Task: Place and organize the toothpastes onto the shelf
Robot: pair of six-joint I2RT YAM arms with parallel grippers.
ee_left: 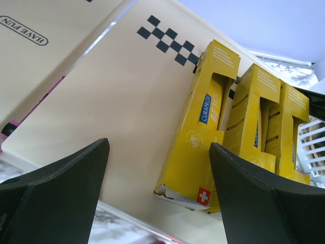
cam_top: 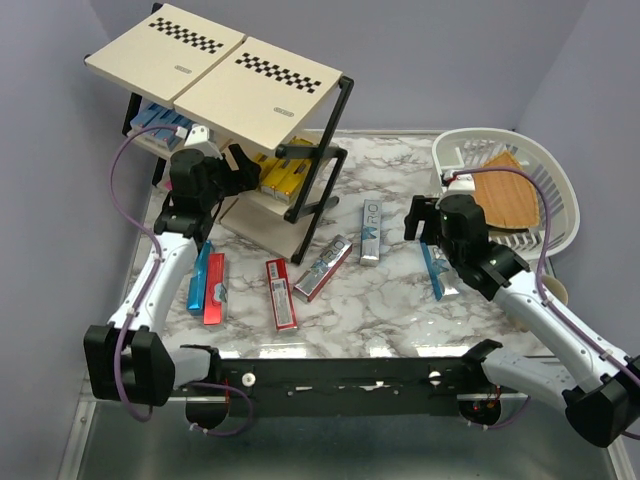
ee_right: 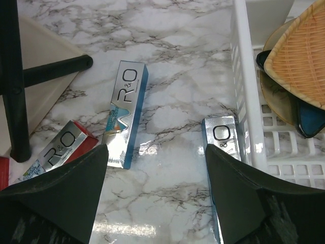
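Observation:
The cream shelf rack (cam_top: 270, 75) holds blue boxes (cam_top: 160, 122) and yellow boxes (ee_left: 188, 152). My left gripper (cam_top: 242, 170) is open at the middle level, its fingers either side of the leftmost yellow box and some empty board in the left wrist view. On the marble counter lie a blue box (cam_top: 198, 280), red boxes (cam_top: 215, 290), and R&O boxes (cam_top: 322, 268). My right gripper (cam_top: 422, 222) is open above the counter, nothing between its fingers.
A white basket (cam_top: 560, 210) with woven trays (cam_top: 505, 195) stands at the right, beside one R&O box. Bare marble shows between the rack and basket.

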